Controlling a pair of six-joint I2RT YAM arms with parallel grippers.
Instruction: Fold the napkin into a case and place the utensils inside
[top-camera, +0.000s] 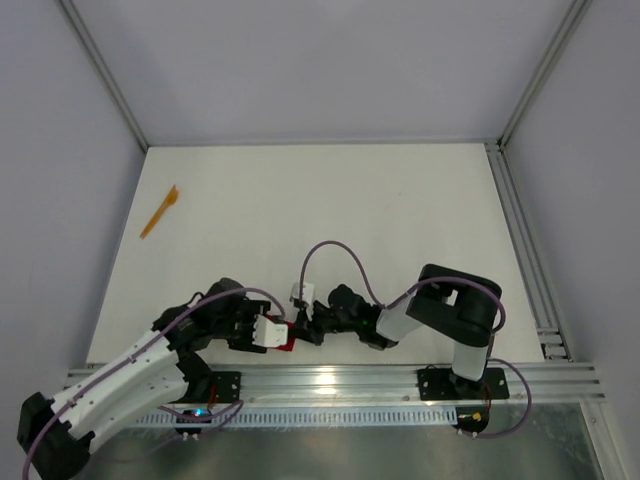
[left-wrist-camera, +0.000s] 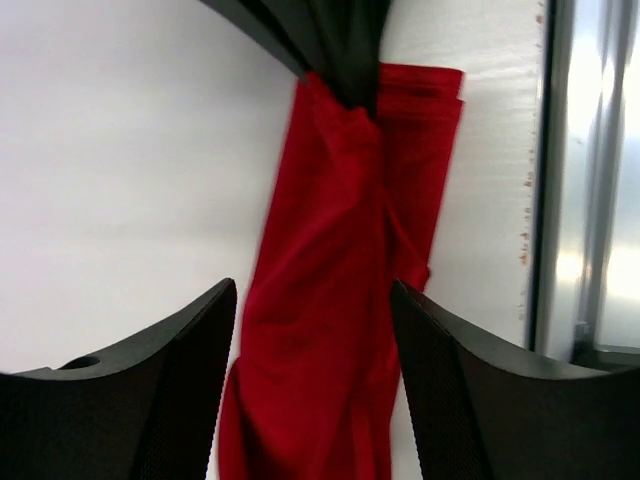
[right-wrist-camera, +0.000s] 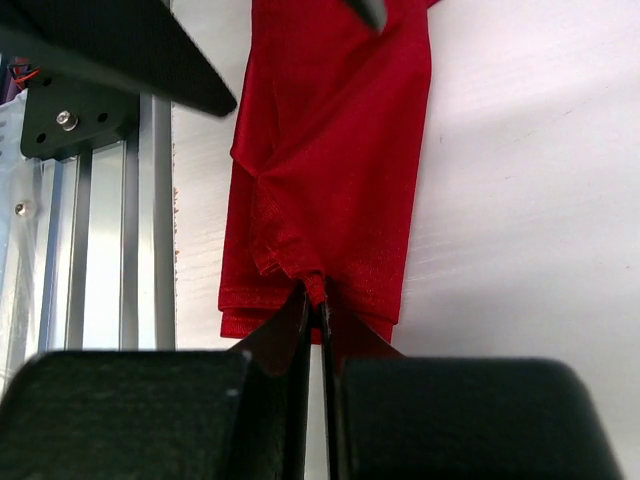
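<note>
The red napkin lies folded into a narrow strip near the table's front edge, mostly hidden by the arms in the top view. My right gripper is shut on a pinched fold close to one end of the napkin. Over the strip, further along it, my left gripper stands part open, with the red cloth showing below and between its apart fingers. Orange utensils rest at the far left of the table, clear of both arms.
A metal rail runs along the table's front edge, close beside the napkin. Grey walls enclose the other sides. The middle and right of the white table are bare.
</note>
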